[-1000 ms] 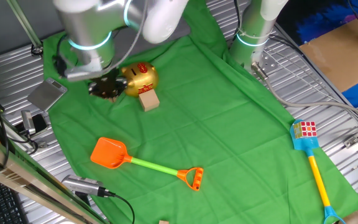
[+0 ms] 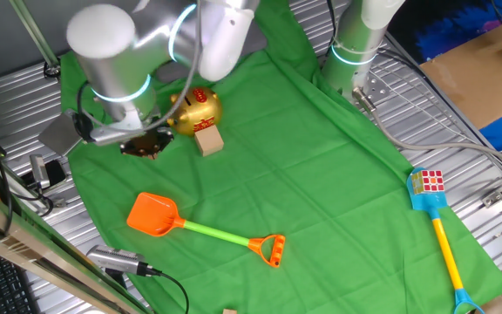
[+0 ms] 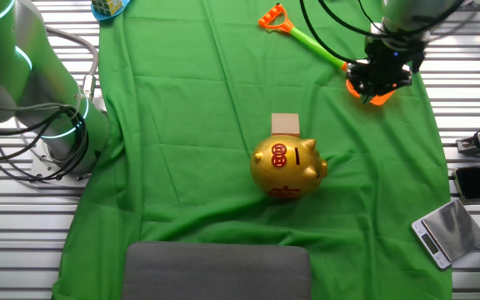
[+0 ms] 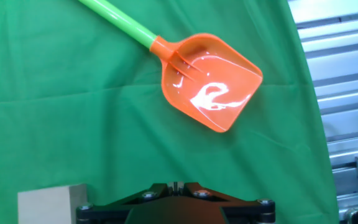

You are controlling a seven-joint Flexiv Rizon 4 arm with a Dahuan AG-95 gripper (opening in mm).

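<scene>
An orange shovel (image 2: 152,215) with a green shaft lies on the green cloth, its scoop filling the upper middle of the wrist view. In exterior view 2 my gripper (image 3: 379,83) hides part of that scoop. The gripper hangs above the cloth, its fingers together at the bottom of the wrist view with nothing visible between them. A golden piggy bank (image 3: 286,167) stands beside the gripper in exterior view 1. Touching or very near the bank is a beige block (image 2: 208,140), whose corner area (image 4: 45,204) shows at the wrist view's lower left.
A blue shovel (image 2: 429,201) with a Rubik's cube (image 2: 427,181) on its scoop lies at the cloth's right edge. A small scale (image 3: 449,232) sits partly on the cloth, across its edge. Near the lower edge lies another small block (image 2: 229,311). The cloth's middle is bare.
My arm has shifted a little left and toward the orange shovel in exterior view 1, so the gripper stands farther from the piggy bank. The objects on the cloth have not moved.
</scene>
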